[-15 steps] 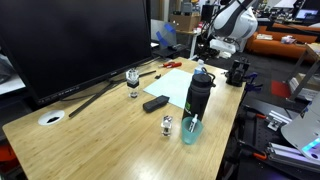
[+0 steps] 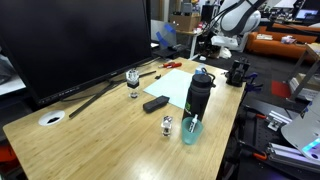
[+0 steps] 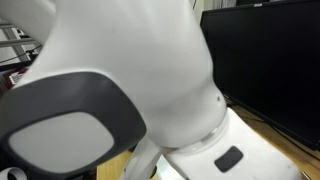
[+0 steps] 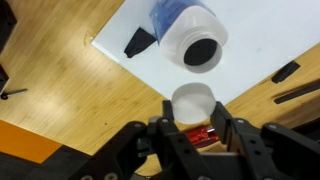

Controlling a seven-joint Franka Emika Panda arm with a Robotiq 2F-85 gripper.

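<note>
A small round white cap (image 4: 193, 101) sits between the fingertips of my gripper, which is shut on it in the wrist view. Just beyond it stands a bottle (image 4: 187, 32) with a blue side and a white top. The bottle's round dark mouth is uncovered, and the cap appears apart from it. In exterior view 1 my gripper is small and dark at the far end of the table; its hold does not show there. The arm's white link (image 3: 165, 65) fills much of exterior view 2.
White paper (image 4: 140, 70) lies under the bottle. A black clip-like piece (image 4: 140, 42) and a red tool (image 4: 200, 135) are close by. A tall black flask (image 2: 197, 103) and a teal cup (image 2: 191, 133) stand nearer exterior view 1. The left of the table is mostly clear.
</note>
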